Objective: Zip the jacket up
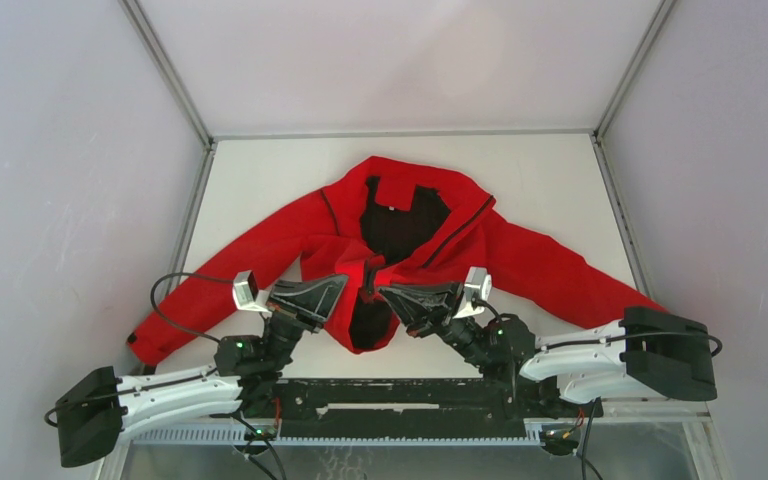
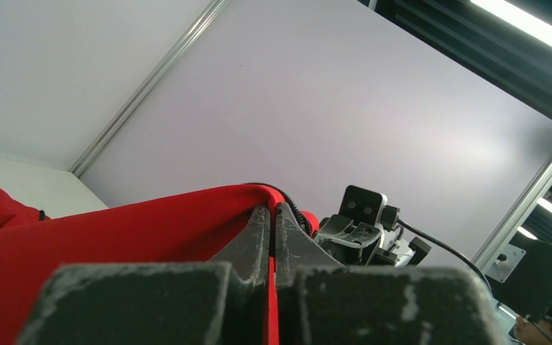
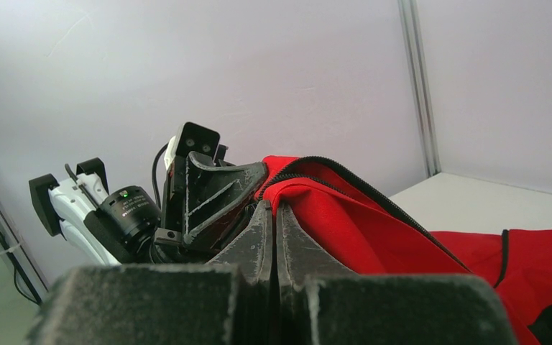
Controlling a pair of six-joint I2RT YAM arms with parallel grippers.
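Observation:
The red jacket (image 1: 300, 232) lies spread on the white table, its front parted over a dark lining (image 1: 400, 228). Both grippers meet near its lower front, their tips close together. The left gripper is shut, with red cloth raised at its fingertips and a red strip showing between its fingers. The right gripper is also shut, and the lifted front edge comes right up to its tips. Black zipper teeth (image 3: 363, 188) run along that raised edge in the right wrist view. The zipper's slider cannot be made out.
Both sleeves stretch outward, the left one (image 1: 185, 310) passing beyond the left arm and the right one (image 1: 580, 280) behind the right arm. Bare white table (image 1: 260, 165) shows behind the jacket. Pale walls enclose the sides and back.

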